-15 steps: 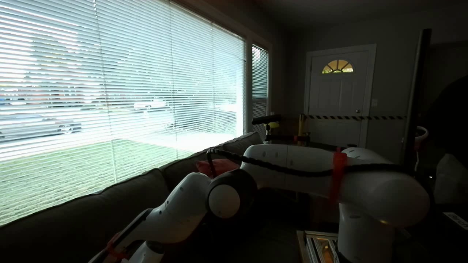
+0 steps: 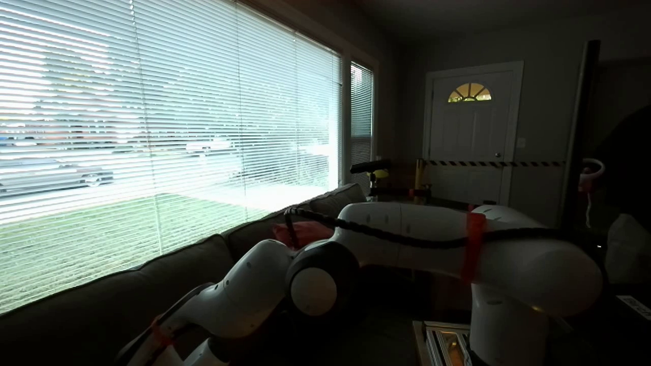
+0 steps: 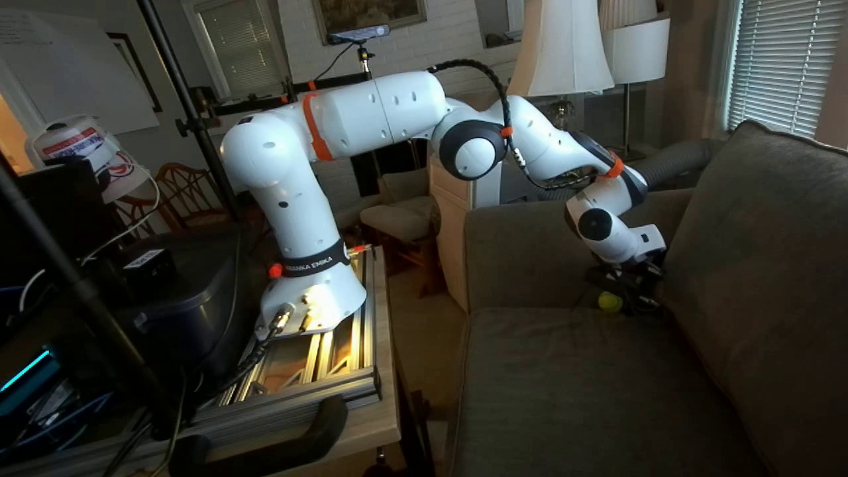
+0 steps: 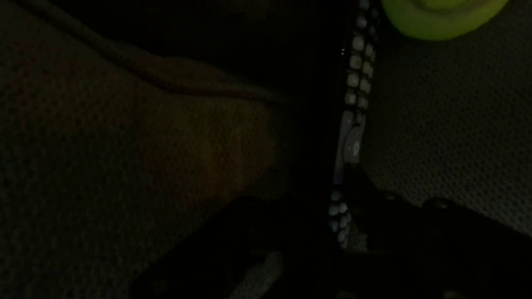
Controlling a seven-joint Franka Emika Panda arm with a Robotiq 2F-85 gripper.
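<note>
A dark remote control (image 4: 352,84) with pale grey buttons stands on edge in the wrist view, running from the top edge down to my gripper. The dark fingers lie on either side of its lower part, the right one overlapping the button face. It is too dark to tell whether both fingers touch it. In exterior view 2 my gripper (image 3: 628,290) is low over the sofa seat, close to the backrest, and the remote cannot be made out there. A yellow-green ball (image 4: 441,17) is at the upper right of the wrist view.
The sofa's backrest (image 3: 763,238) rises right beside the gripper, and its armrest (image 3: 540,254) stands behind. The front of the seat cushion (image 3: 604,389) is clear. A window with blinds (image 2: 165,122) is behind the sofa.
In exterior view 1 the forearm and wrist have shifted slightly, with the wrist end now higher in the frame. The upper arm and elbow have moved a little to the right.
</note>
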